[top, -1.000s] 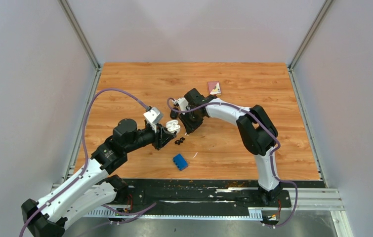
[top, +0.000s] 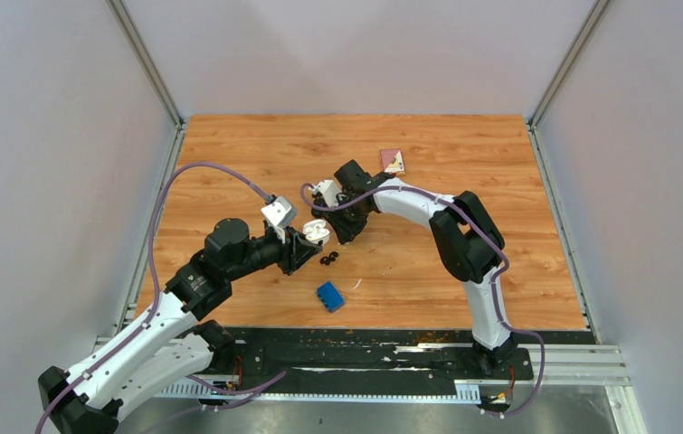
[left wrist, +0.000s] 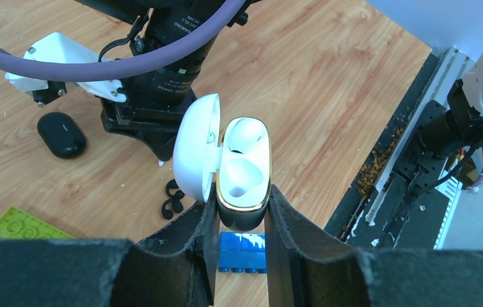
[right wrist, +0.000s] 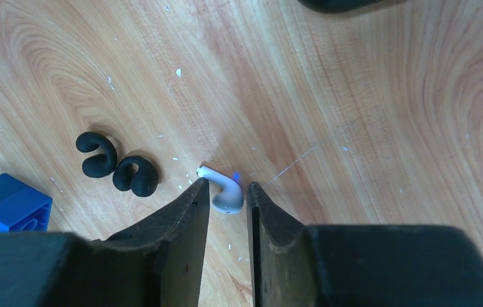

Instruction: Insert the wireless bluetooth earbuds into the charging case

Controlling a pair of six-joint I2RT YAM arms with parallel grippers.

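Observation:
My left gripper is shut on the open charging case (left wrist: pixel 245 173), whose white lid stands up beside the two empty-looking wells. My right gripper is low over the table, part open, its fingertips on either side of a white earbud (right wrist: pixel 228 199) lying on the wood. Whether they touch it is unclear. In the top view the right gripper (top: pixel 345 237) is just right of the case.
Two black curled pieces (right wrist: pixel 135 176) and a blue brick (right wrist: pixel 11 202) lie nearby. A black oval object (left wrist: pixel 61 135), a green brick (left wrist: pixel 26 228) and a card (top: pixel 392 161) rest on the table.
The right arm has shifted slightly left over the last second. The left arm and the case have stayed almost still.

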